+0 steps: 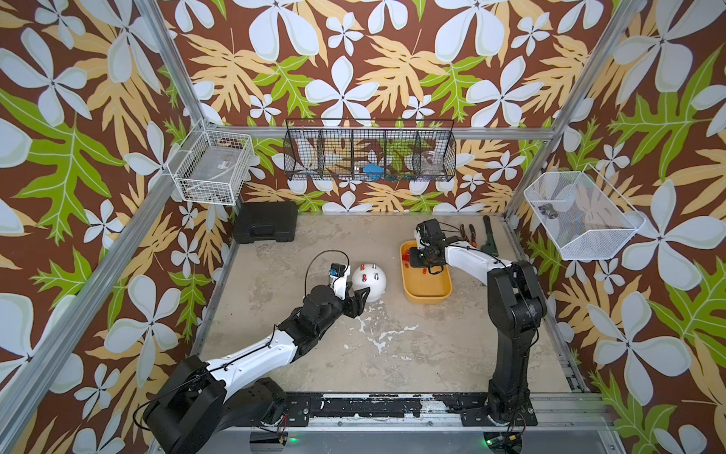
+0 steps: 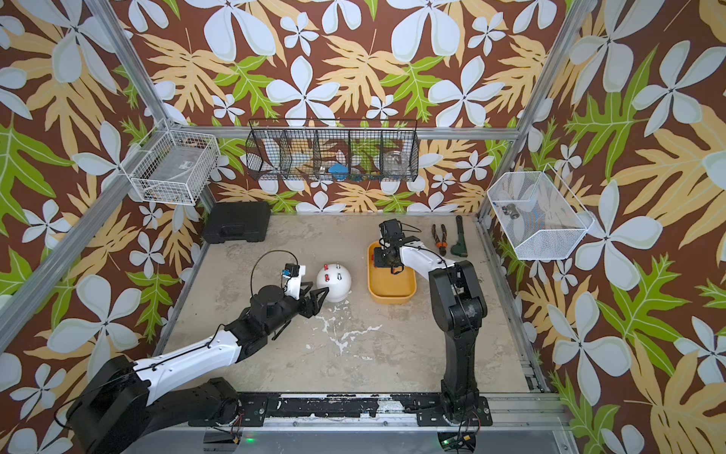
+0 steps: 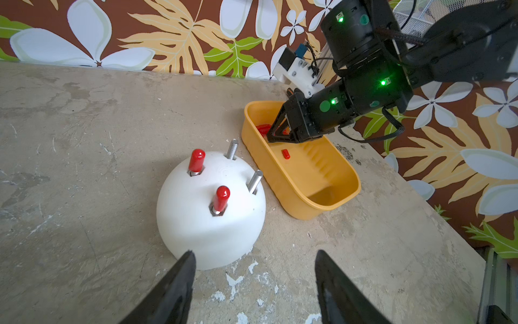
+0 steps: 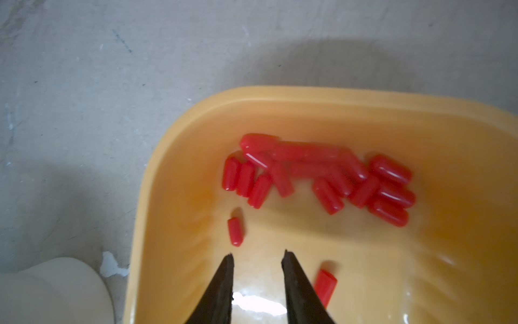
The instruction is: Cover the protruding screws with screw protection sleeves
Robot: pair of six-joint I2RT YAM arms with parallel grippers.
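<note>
A white dome (image 3: 186, 216) on the table carries upright screws. Two wear red sleeves, a rear sleeve (image 3: 197, 160) and a front sleeve (image 3: 221, 198); a rear bare screw (image 3: 232, 149) and a front bare screw (image 3: 254, 182) show metal. My left gripper stands open close to the dome's near side, nothing between its fingers. Over the yellow tray (image 4: 143, 226), my right gripper is parted with an empty gap. Most loose red sleeves (image 4: 323, 162) are heaped at one end; a small sleeve (image 4: 235, 231) and another sleeve (image 4: 325, 286) lie apart, the latter beside a finger.
Pliers (image 2: 439, 240) and a green-handled tool (image 2: 459, 236) lie behind the right arm. At the back left sits a black case (image 1: 264, 221). Wire baskets, including a black one (image 1: 369, 155), hang above the table. The table's front middle is free.
</note>
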